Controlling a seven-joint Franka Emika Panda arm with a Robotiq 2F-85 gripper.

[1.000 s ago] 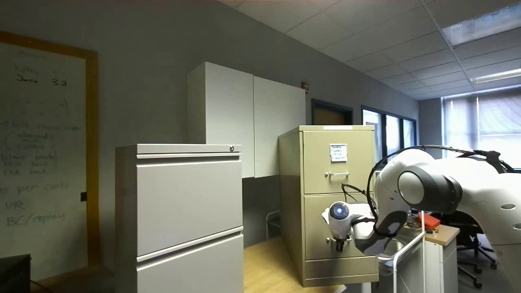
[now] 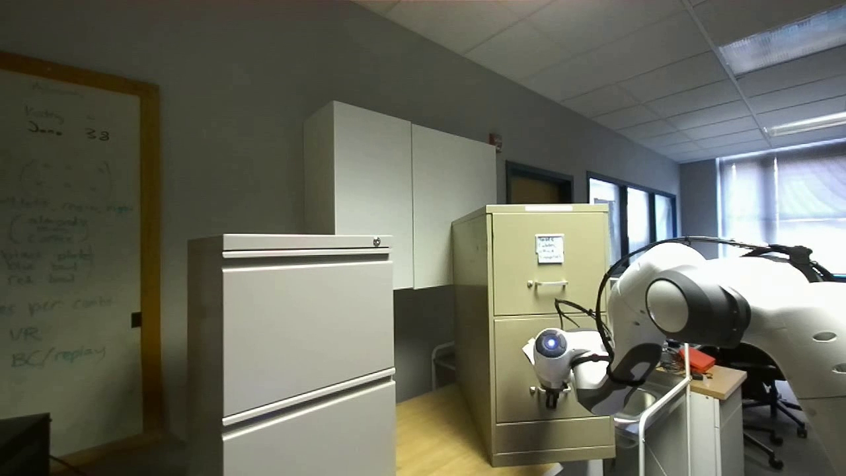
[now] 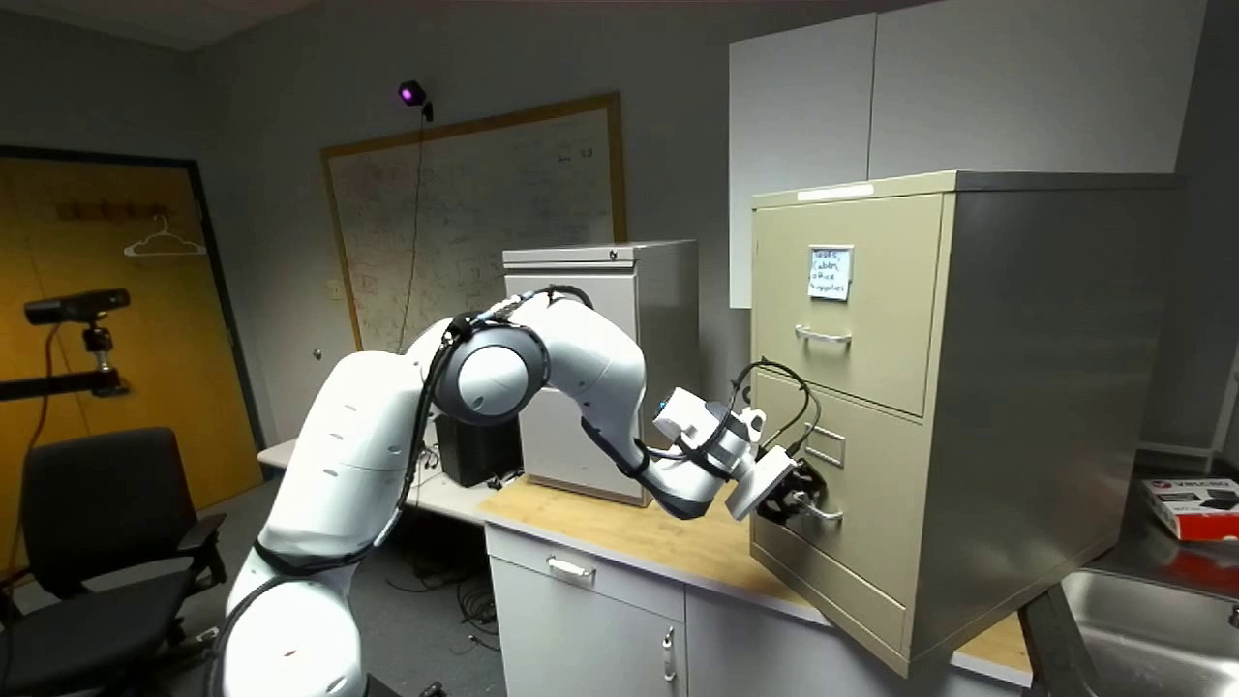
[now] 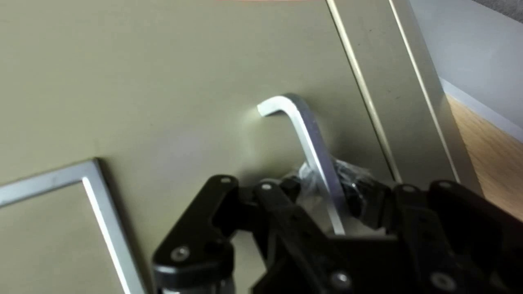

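In the second exterior view a beige two-drawer filing cabinet [image 3: 860, 465] stands on a wooden counter, both drawers flush with its front. My gripper is at the lower drawer, shut on that drawer's silver handle [image 4: 314, 139]. One finger lies on each side of the bar, and clear plastic-like wrapping shows around the fingertips [image 4: 370, 201]. The handle's upper end is bare; its other end is hidden behind the gripper. A metal label frame [image 4: 110, 230] sits on the drawer face to the left. The upper drawer's handle [image 3: 822, 336] is free.
A grey cabinet [image 3: 581, 441] stands farther left along the counter [image 3: 685, 546]. A sink [image 3: 1144, 621] and a red-and-white box [image 3: 1196, 507] are to the right of the beige cabinet. The floor before the counter holds loose cables and a black chair [image 3: 105, 558].
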